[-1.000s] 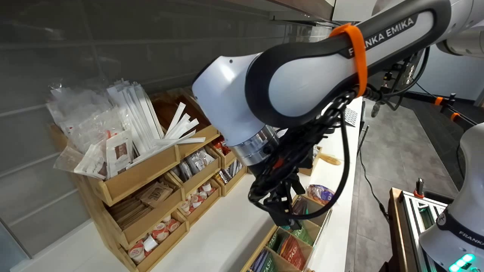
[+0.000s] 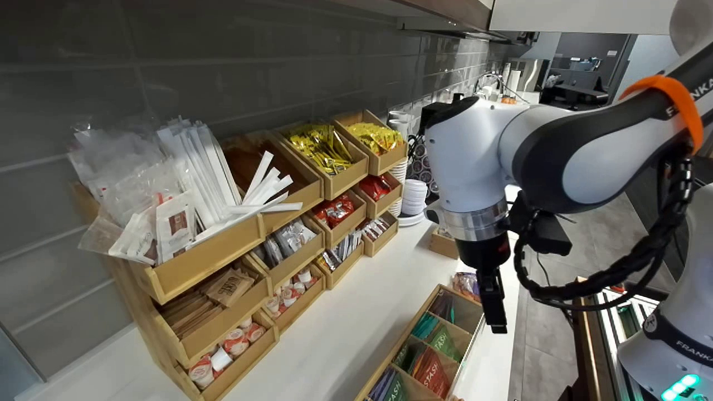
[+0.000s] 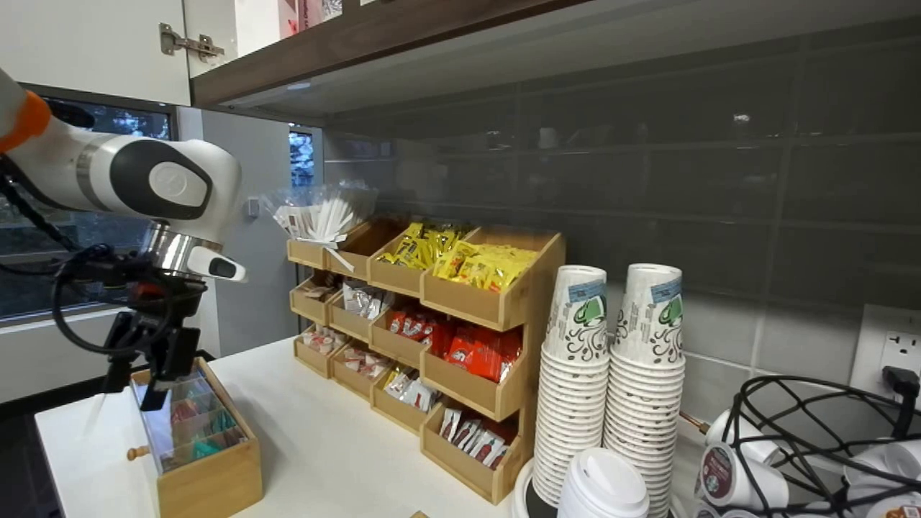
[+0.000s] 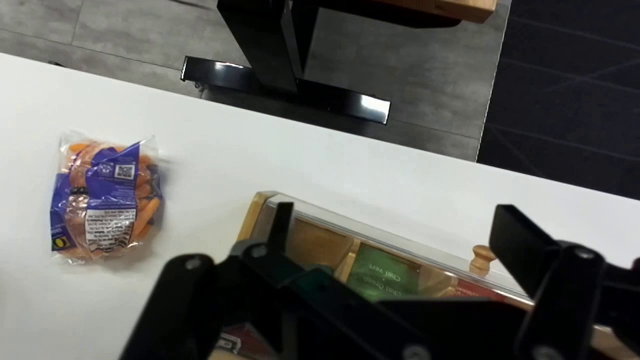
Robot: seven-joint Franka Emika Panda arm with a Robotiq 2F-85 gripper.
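Observation:
My gripper is open, its two fingers far apart with nothing held between them. In the wrist view it spans part of a wooden tea box (image 4: 262, 210) with a clear front, whose wooden knob (image 4: 480, 260) shows near the right finger. Green tea packets (image 4: 384, 273) lie in one compartment below the gap. Exterior view 2 has the gripper (image 3: 137, 390) over the far end of that box (image 3: 207, 483). To the left in the wrist view, apart from the fingers, a clear-and-purple bag of carrots (image 4: 111, 195) lies flat on the counter.
A tiered wooden rack (image 2: 314, 257) of condiments and packets stands along the wall. Stacked paper cups (image 3: 574, 414) and a black wire basket (image 3: 803, 397) of pods are beyond it. White counter (image 2: 334, 341) lies bare between rack and tea box.
The arm has swung right in exterior view 1, away from the rack and toward the counter's front edge. Its wrist has turned, and more of the rack's yellow packets show.

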